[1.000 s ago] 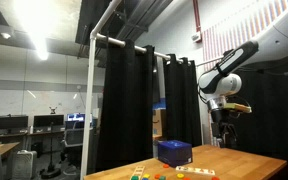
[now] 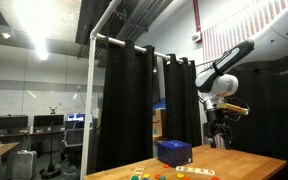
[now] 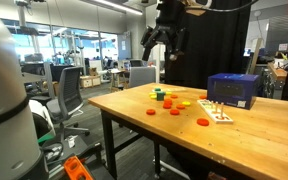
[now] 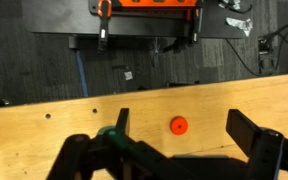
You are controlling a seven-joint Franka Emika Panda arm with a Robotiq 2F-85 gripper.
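My gripper is open high above the wooden table (image 3: 124, 104), with nothing held between its fingers. In the wrist view a red disc (image 4: 179, 125) shows in the gap between the fingers, down on the tabletop near its edge. Exterior view 2 shows red discs (image 3: 203, 121) spread across the near part of the table, with a green block (image 3: 160, 96) and several small yellow, orange and red pieces farther back. A light board with upright pegs (image 3: 220, 117) lies to their right.
A dark blue box (image 3: 232, 90) stands at the table's back, behind the peg board. Black curtains (image 2: 129, 105) hang beyond it. Bare tabletop lies at the front right in exterior view 2. Past the table edge, the wrist view shows dark floor (image 4: 174, 75).
In exterior view 1 my gripper has shifted slightly left and its wrist has turned a little. The objects on the table look unchanged.
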